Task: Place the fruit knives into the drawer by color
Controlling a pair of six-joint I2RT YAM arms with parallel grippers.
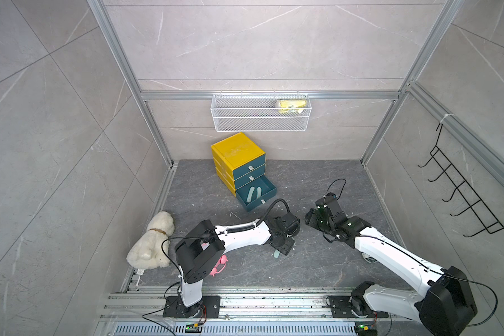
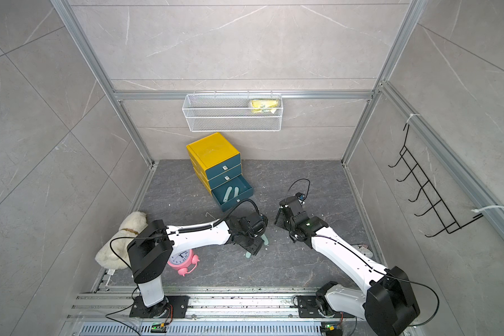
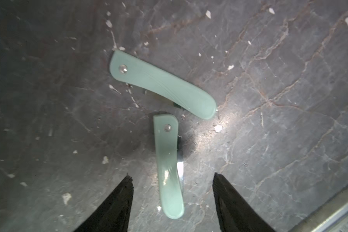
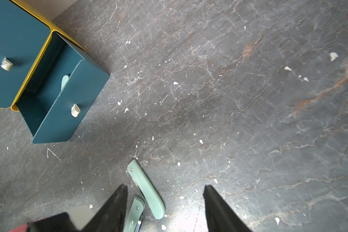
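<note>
Two mint-green fruit knives lie on the floor below my left gripper, which is open and empty; in the left wrist view one knife lies crosswise above the other, which reaches between the fingertips. The yellow cabinet has its bottom teal drawer pulled out, with two mint knives inside. My right gripper stands open and empty to the right of the left one, with the loose knives low in its view.
A white plush dog lies at the left wall and a pink alarm clock near the left arm. A wire basket hangs on the back wall, a black hook rack on the right. Floor at back right is clear.
</note>
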